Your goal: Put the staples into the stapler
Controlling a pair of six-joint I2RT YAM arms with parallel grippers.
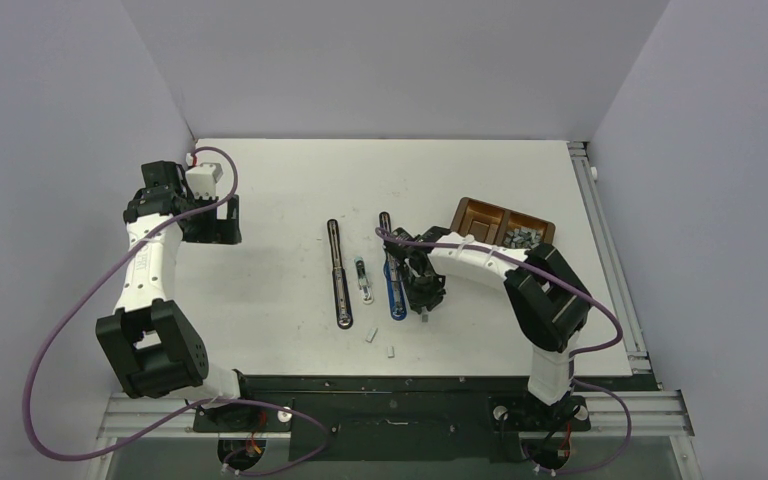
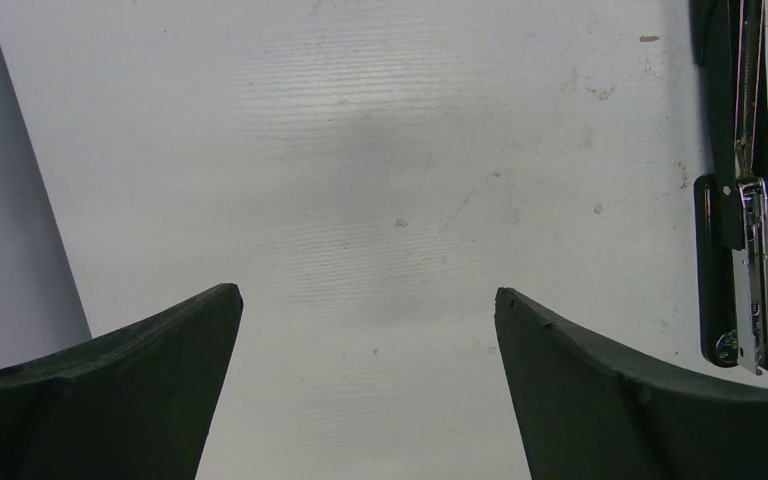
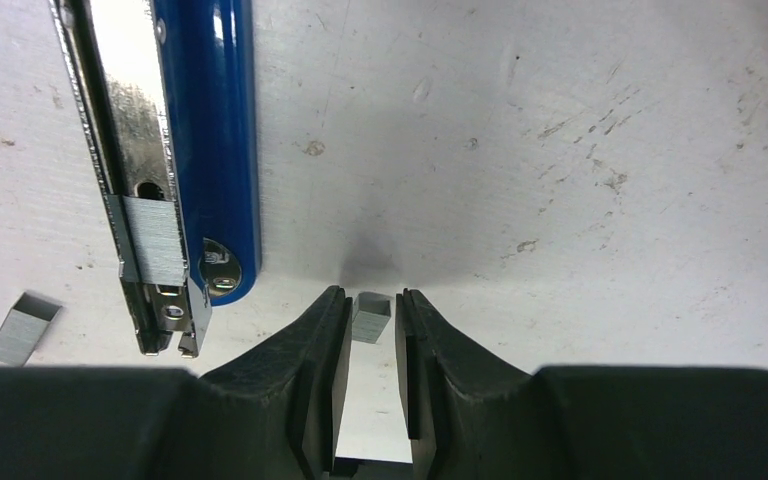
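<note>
A blue stapler (image 3: 218, 140) lies open on the table, its metal channel (image 3: 132, 90) exposed, with a silver block near the channel's front end. My right gripper is part open just right of that stapler's front; a small staple block (image 3: 370, 328) shows behind and between its fingertips, and whether they touch it I cannot tell. Another staple block (image 3: 22, 330) lies left of the stapler. A black stapler (image 1: 336, 250) and a smaller white-ended stapler (image 1: 362, 275) lie further left. My left gripper stands open over bare table at the far left.
A brown divided box (image 1: 480, 218) of grey pieces sits at the back right, partly behind the right arm. Small staple pieces (image 1: 391, 352) lie near the front edge. The table's left and back areas (image 1: 280, 180) are otherwise clear.
</note>
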